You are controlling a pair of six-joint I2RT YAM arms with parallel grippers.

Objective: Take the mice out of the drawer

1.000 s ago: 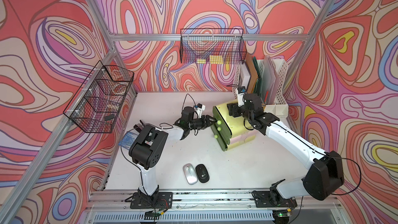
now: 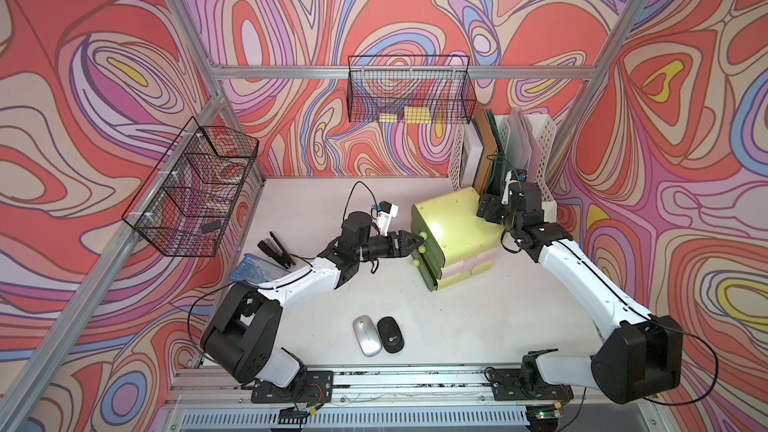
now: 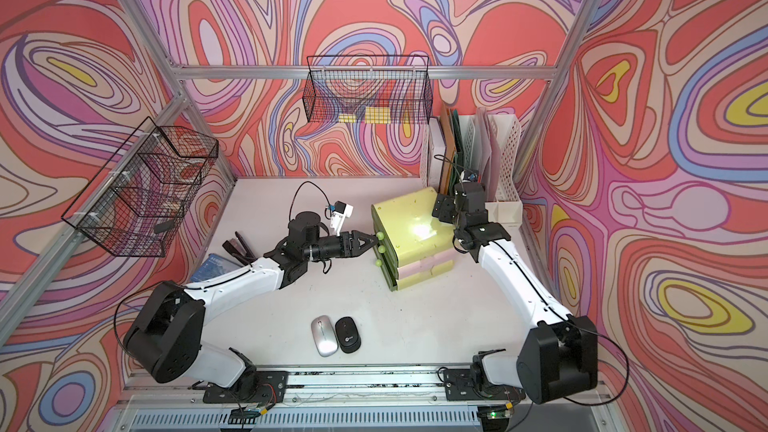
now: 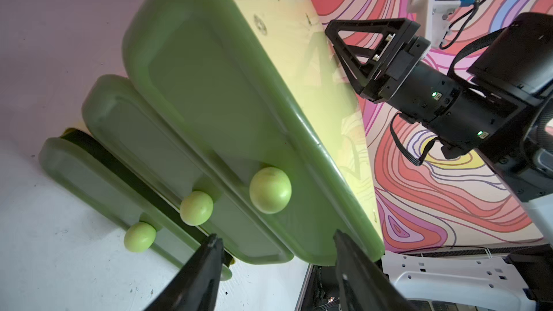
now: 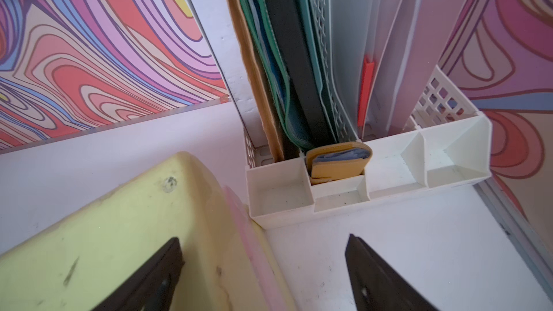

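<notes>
A drawer unit [image 2: 456,224] with yellow top, pink side and green fronts with round knobs stands right of centre. My left gripper [image 2: 412,244] is at its fronts, fingers apart, with the top knob [image 4: 270,190] ahead between them, not visibly held. My right gripper [image 3: 444,208] is over the unit's back right corner, open and empty. A silver mouse [image 2: 367,336] and a black mouse [image 2: 390,334] lie side by side on the table in front. The drawers' insides are hidden.
A white file organiser [image 5: 279,190] with folders stands at the back right. A stapler-like black object [image 2: 276,252] and a blue item [image 2: 252,270] lie at the left. Wire baskets hang on the frame. The front middle table is mostly clear.
My right arm has moved right to the unit's back corner. My left arm has swung its elbow leftward, with the gripper shifted slightly right and down.
</notes>
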